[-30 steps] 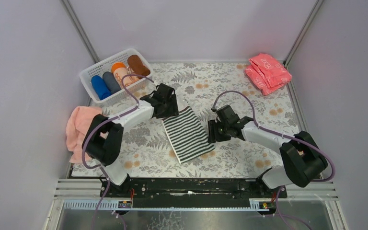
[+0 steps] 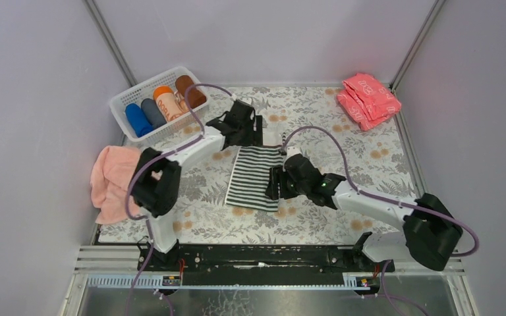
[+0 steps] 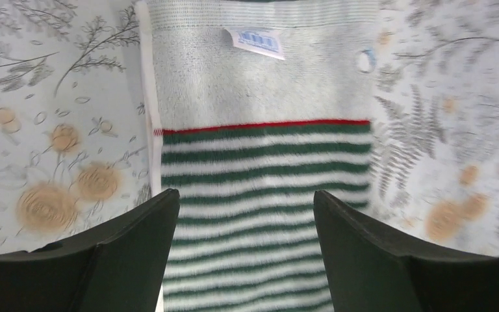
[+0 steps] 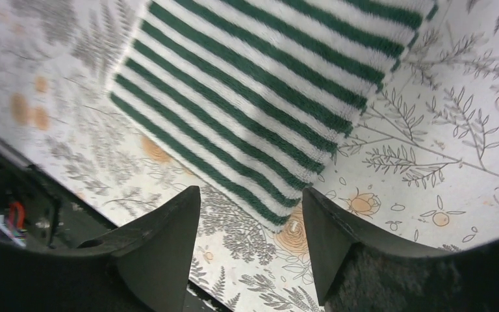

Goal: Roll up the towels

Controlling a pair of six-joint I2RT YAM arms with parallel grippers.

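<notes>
A green-and-white striped towel [image 2: 251, 181] lies flat in the middle of the table, slightly turned. In the left wrist view its plain pale end with a tag [image 3: 258, 42] borders the red-edged stripes. My left gripper stands open above the striped part, nothing between its fingers. Over the towel's lower right side is my right gripper [image 2: 273, 184]. In the right wrist view that gripper is parted near a striped corner [image 4: 276, 218], and it has no cloth pinched between its fingers.
A white basket [image 2: 116, 109] at the back left holds several rolled towels. A pink towel [image 2: 115, 181] is heaped at the left edge, and folded red towels [image 2: 369, 102] rest at the back right. Between these, the patterned cloth is mostly free.
The striped towel has turned from a slant to nearly straight. My left gripper has moved right and back; the right gripper has shifted left over the towel.
</notes>
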